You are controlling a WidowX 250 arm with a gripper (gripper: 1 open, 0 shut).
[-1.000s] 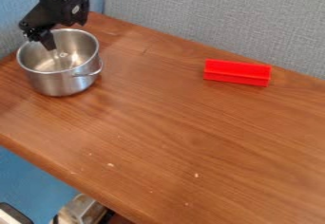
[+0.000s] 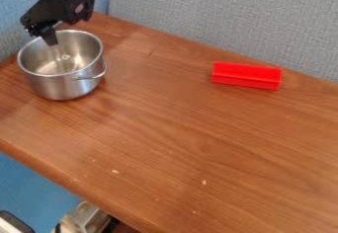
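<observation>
A steel pot (image 2: pixel 69 79) with side handles stands near the left edge of the wooden table. The black gripper (image 2: pixel 50 32) hangs over the back of the pot, angled down, its tip at or just inside the opening. It looks open, though its fingers are small and dark in this view. I cannot tell anything between them. A red rectangular block (image 2: pixel 247 76) lies at the back right, well apart from the pot.
The wooden table (image 2: pixel 185 148) is clear across its middle and front. Grey padded walls (image 2: pixel 224 20) rise behind it. A metal fixture (image 2: pixel 86 220) sits below the table's front left edge.
The gripper has shifted very slightly over the pot. The pot and red block stay where they were.
</observation>
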